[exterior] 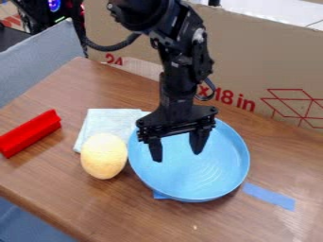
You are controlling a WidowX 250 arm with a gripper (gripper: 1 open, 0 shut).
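Observation:
My black gripper (177, 142) hangs open over a light blue plate (190, 174), its two fingers pointing down with nothing seen between them. A pale yellow rounded object (104, 157) sits left of the plate at its edge. A red bar-shaped object (28, 133) lies on the wooden table at the far left. A folded white cloth (106, 123) lies behind the yellow object, partly hidden by it.
A cardboard box wall (265, 66) stands along the back. Strips of blue tape (269, 197) are on the table by the plate. The wooden table (94, 213) is bare at the front left and right.

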